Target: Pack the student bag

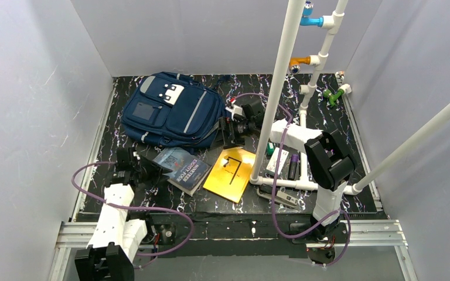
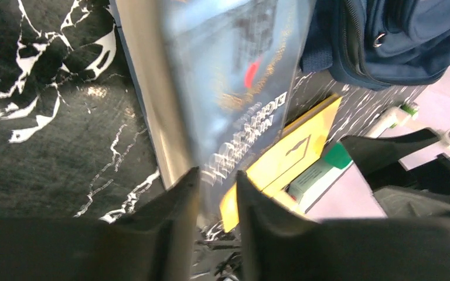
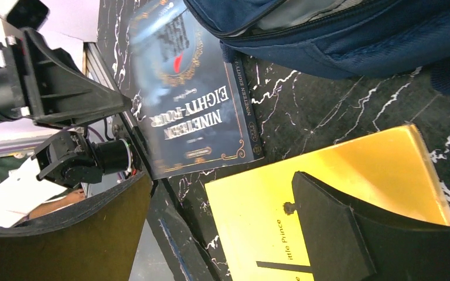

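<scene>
The blue "Nineteen Eighty-Four" book (image 1: pixel 183 170) lies slanted on the dark marbled surface, below the navy backpack (image 1: pixel 173 111). At its left edge is my left gripper (image 1: pixel 169 171). In the left wrist view a narrow gap shows between its fingertips, with the book (image 2: pixel 234 88) right in front; whether any of it is between them is unclear. The yellow "Little Prince" book (image 1: pixel 230 174) lies flat to the right. Above the yellow book and beside the bag, my right gripper stands wide open and empty.
A white pipe frame (image 1: pixel 278 88) rises right of the yellow book. Around its foot are a white box (image 1: pixel 277 161), a purple-capped marker (image 1: pixel 293 167) and a grey case (image 1: pixel 278 196). Purple tubes trail from both arms.
</scene>
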